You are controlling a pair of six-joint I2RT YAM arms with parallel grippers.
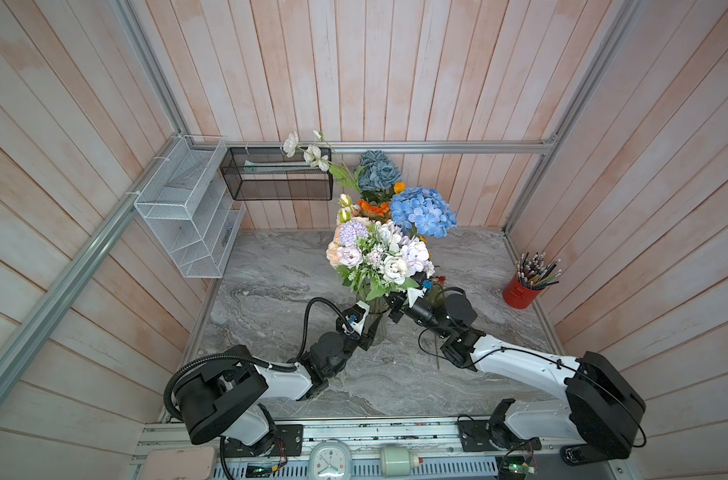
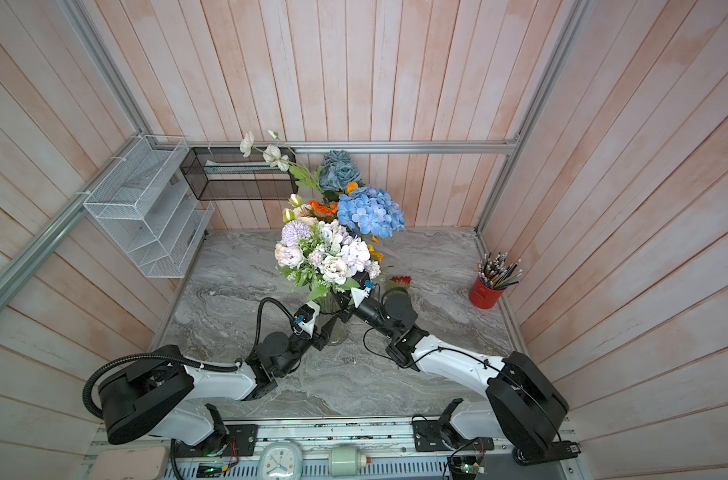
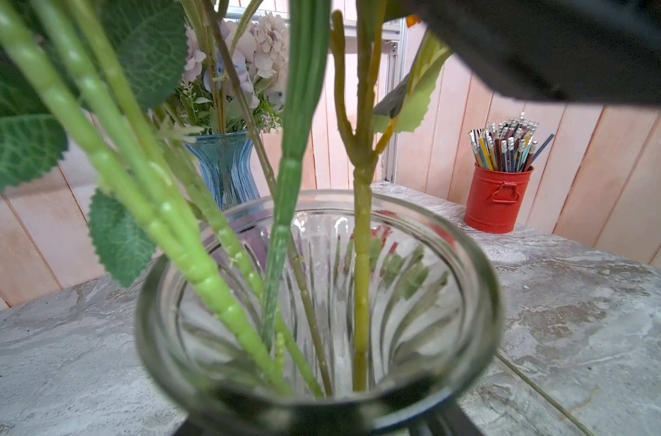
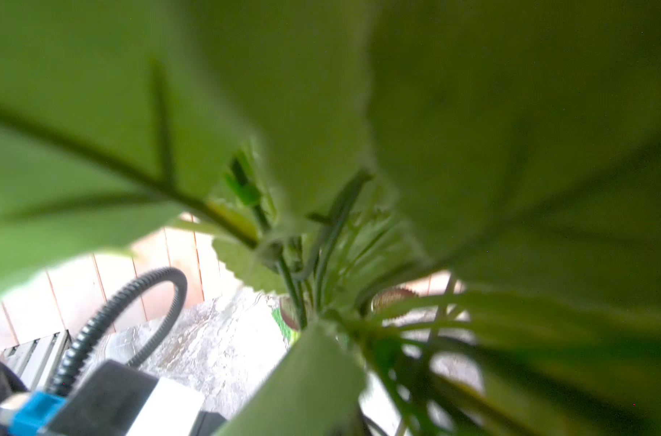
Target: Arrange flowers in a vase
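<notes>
A clear ribbed glass vase (image 3: 483, 319) stands close in the left wrist view, several green stems (image 3: 363, 276) leaning inside it. Just below its rim, my left gripper (image 1: 373, 330) is shut on it. The bouquet (image 1: 380, 252) of white, lilac and peach blooms is above and behind the vase in the top left view. Just under its front leaves, my right gripper (image 1: 392, 304) is shut. Large leaves (image 4: 475, 145) fill the right wrist view and hide its fingertips, so no stem shows between them. In the top right view the vase (image 2: 337, 332) is partly covered by both grippers.
Behind stands a blue glass vase (image 3: 225, 170) with flowers; blue hydrangeas (image 1: 422, 211) rise at the back. A red flower (image 2: 399, 281) is right of the right gripper. A red pencil bucket (image 1: 522, 293) stands at right, white wire shelves (image 1: 191, 204) at left.
</notes>
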